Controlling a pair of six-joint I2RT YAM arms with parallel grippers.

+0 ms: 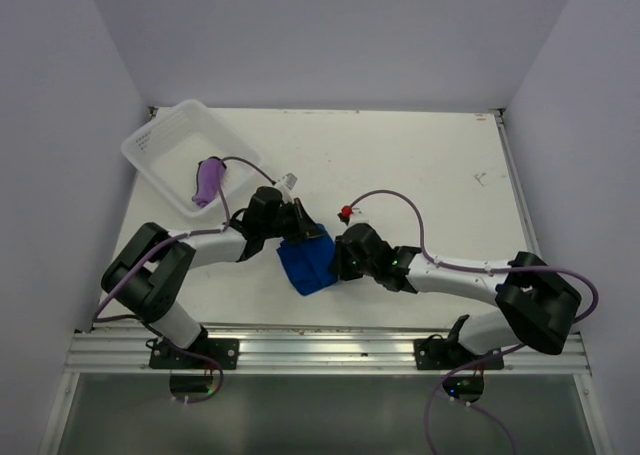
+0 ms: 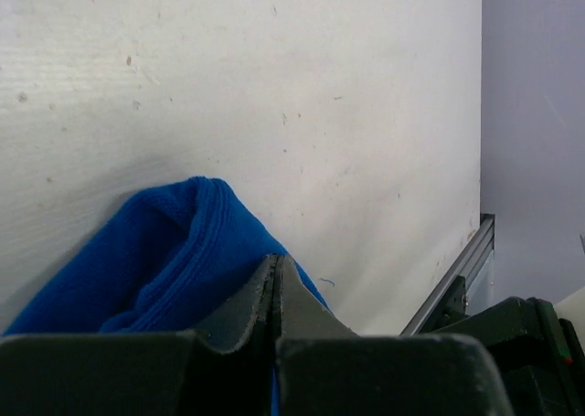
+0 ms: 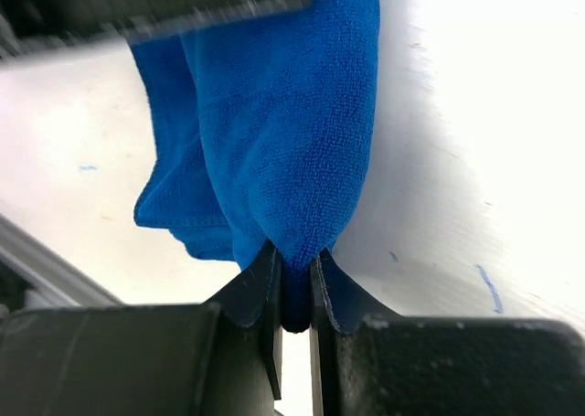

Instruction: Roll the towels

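Observation:
The blue towel [image 1: 308,265] lies folded near the middle front of the table, its two layers showing at the front. My right gripper is shut on the towel's right end, pinching a gathered fold of it. Over the towel's far edge, my left gripper [image 1: 318,233] is shut. In the left wrist view its fingertips [image 2: 285,268] meet against the blue cloth [image 2: 206,233], and no cloth shows between them. A rolled purple towel [image 1: 208,181] rests in the white basket [image 1: 150,165] at the back left.
The white table [image 1: 420,165] is otherwise clear at the back and right. Its metal front rail [image 1: 330,345] runs along the near edge. Grey walls [image 1: 330,40] stand behind and at both sides.

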